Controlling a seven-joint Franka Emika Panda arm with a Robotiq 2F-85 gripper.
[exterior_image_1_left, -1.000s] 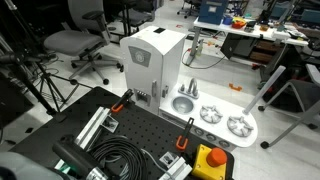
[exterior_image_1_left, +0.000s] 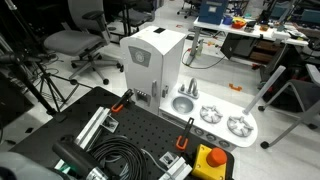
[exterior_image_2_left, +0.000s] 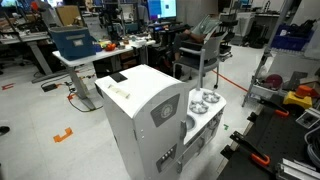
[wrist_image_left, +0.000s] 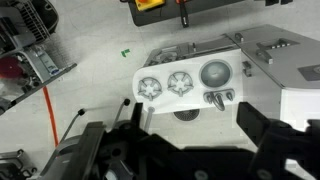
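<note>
A white toy kitchen stands at the edge of the black table. Its tall cabinet (exterior_image_1_left: 153, 62) has closed doors, and beside it a counter (exterior_image_1_left: 215, 110) carries a small sink (exterior_image_1_left: 183, 105) with a tap and two burners (exterior_image_1_left: 240, 126). Seen from above in the wrist view, the sink bowl (wrist_image_left: 214, 73), the tap (wrist_image_left: 218, 99) and the burners (wrist_image_left: 180, 82) are all uncovered, with the cabinet (wrist_image_left: 295, 110) at the right. My gripper hangs over the kitchen's front, its dark fingers spread, nothing visible between them. Neither exterior view shows the gripper clearly.
On the black table (exterior_image_1_left: 140, 128) lie coiled cables (exterior_image_1_left: 120, 157), orange-handled clamps (exterior_image_1_left: 182, 143) and a yellow box with a red button (exterior_image_1_left: 216, 157). Office chairs (exterior_image_1_left: 80, 38) stand behind on the pale floor. The counter top holds no loose objects.
</note>
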